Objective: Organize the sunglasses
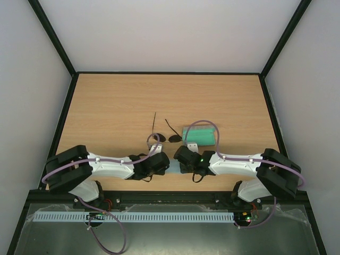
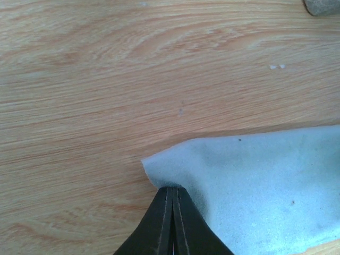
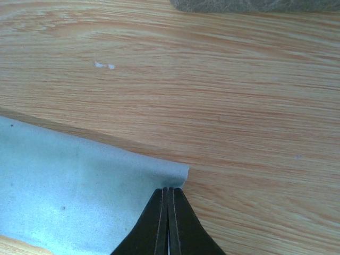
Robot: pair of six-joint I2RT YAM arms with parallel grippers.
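Observation:
The dark sunglasses (image 1: 175, 138) lie on the table with both temples unfolded and pointing away from me. To their right sits the teal case (image 1: 199, 136). A pale blue cloth (image 1: 173, 167) is spread flat near the front edge, partly covered by my arms. At its left end, my left gripper is shut, tips against the cloth (image 2: 255, 175) near a corner. My right gripper, also shut, touches the cloth (image 3: 79, 180) close to its right corner. Whether either one pinches cloth is not clear.
Bare wood (image 1: 133, 101) stretches across the back and both sides of the table. A grey fuzzy edge (image 3: 255, 5) runs along the top of the right wrist view, beyond the cloth. My two wrists stand close together.

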